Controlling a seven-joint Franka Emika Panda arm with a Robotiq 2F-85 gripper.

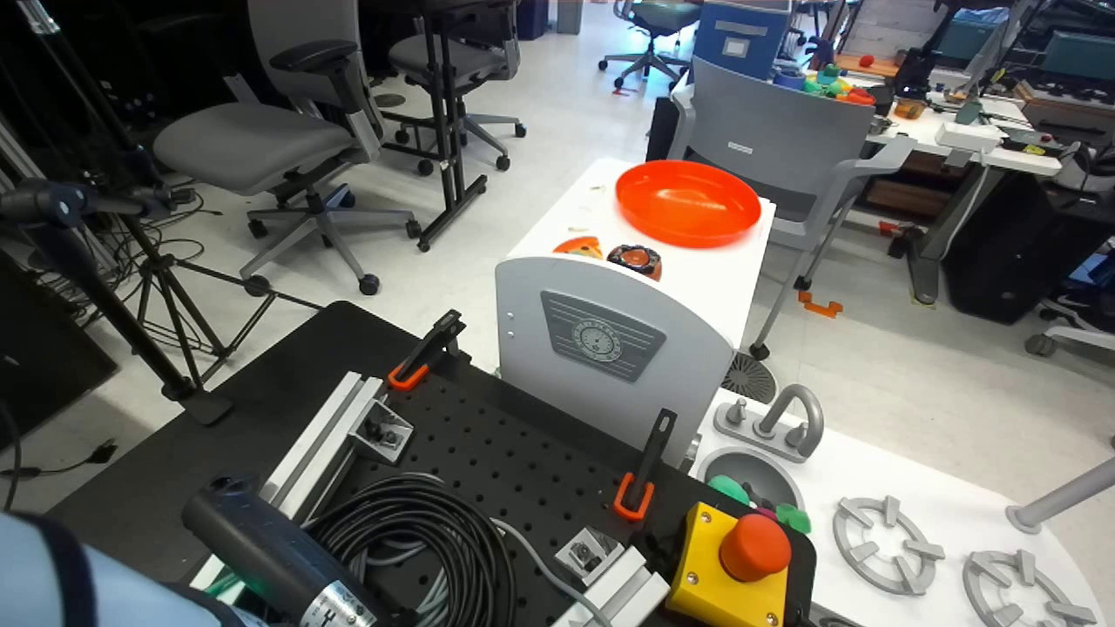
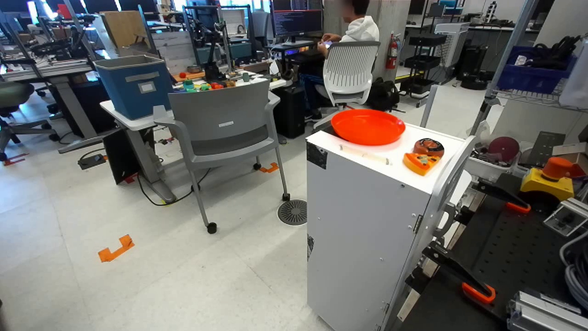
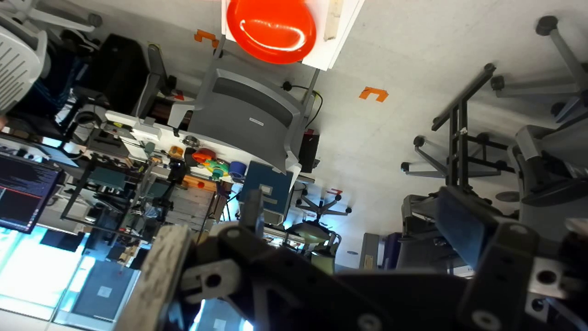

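My gripper shows in the wrist view with its two fingers wide apart, open, and nothing between them. A red-orange plate lies on the white top of a toy cabinet. Near the cabinet's grey door sit an orange wedge-shaped toy and a dark round toy with an orange middle, close together. The plate appears at the top of the wrist view, well away from my fingers. Neither exterior view shows the gripper.
The grey cabinet door rises above the black pegboard table. To its right, a toy sink holds green pieces beside grey burners. A yellow box with a red button, coiled cables and clamps occupy the table.
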